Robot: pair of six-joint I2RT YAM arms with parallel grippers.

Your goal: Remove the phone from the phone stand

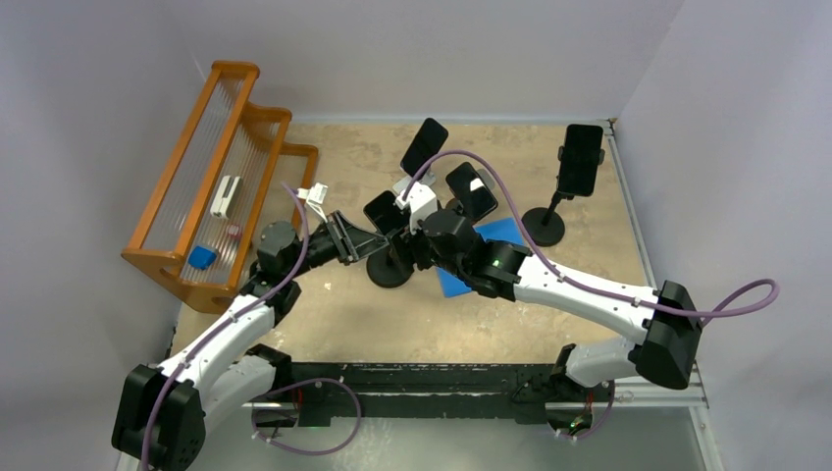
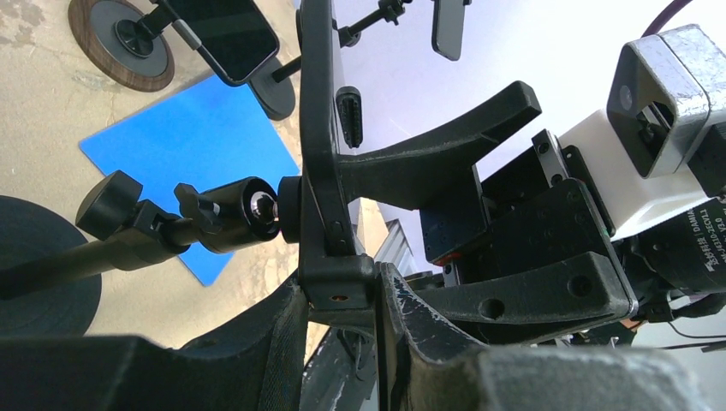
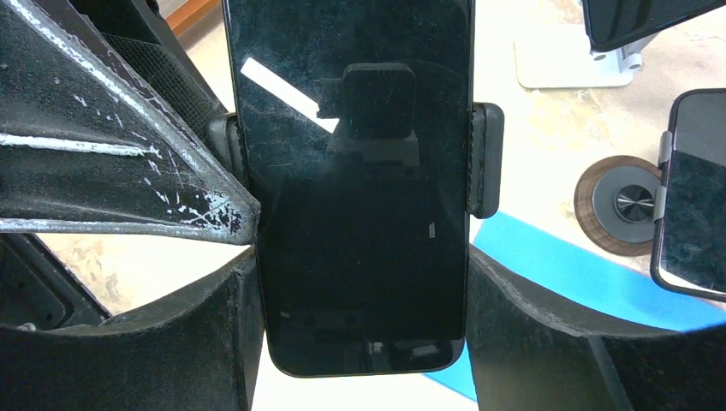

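Observation:
In the top view a black phone [image 1: 385,211] sits on a stand with a round black base [image 1: 389,271], both grippers around it. The right wrist view shows the phone [image 3: 360,214] upright in the stand's clamp [image 3: 486,158], its lower part between the fingers of my right gripper. In the left wrist view my left gripper has its fingertips on the bottom of the black holder [image 2: 338,282], beside the stand's ball joint [image 2: 257,210]. Whether the left fingers grip firmly is hard to tell.
Other phones on stands stand at the back [image 1: 425,142], middle right [image 1: 471,191] and right [image 1: 579,157]. A blue mat [image 1: 453,280] lies under the arms. A wooden shelf [image 1: 137,250] fills the left side; the front of the table is clear.

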